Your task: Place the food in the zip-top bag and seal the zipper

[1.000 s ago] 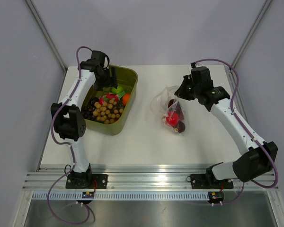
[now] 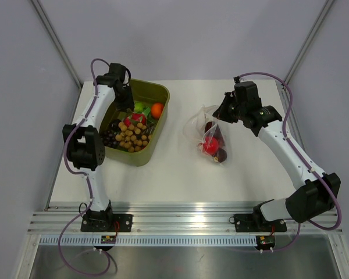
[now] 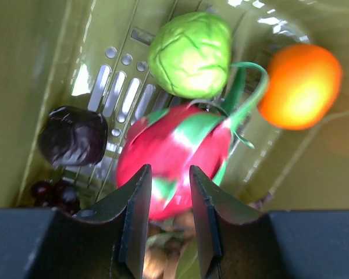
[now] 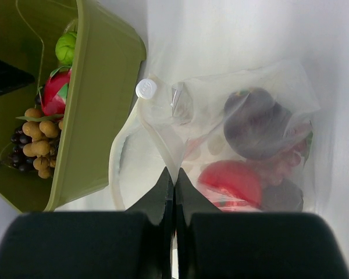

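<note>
My left gripper is over the olive bin (image 2: 141, 160), its fingertips a small gap apart above a red-and-green dragon fruit (image 3: 163, 151); whether anything is held is unclear. Around it lie a green round item (image 3: 189, 55), an orange (image 3: 299, 84), dark purple fruit (image 3: 70, 136) and brown fruit on stems (image 2: 128, 136). My right gripper is shut on the rim of the clear zip bag (image 4: 279, 81), which holds a red fruit (image 4: 230, 180) and dark items (image 4: 250, 122).
The bin stands at the table's left, the bag at its right. Bare white table (image 2: 180, 180) shows between them and along the front.
My left gripper has shifted within the bin area and now sits slightly left of where it was about a second ago. The right arm and bag look unchanged.
</note>
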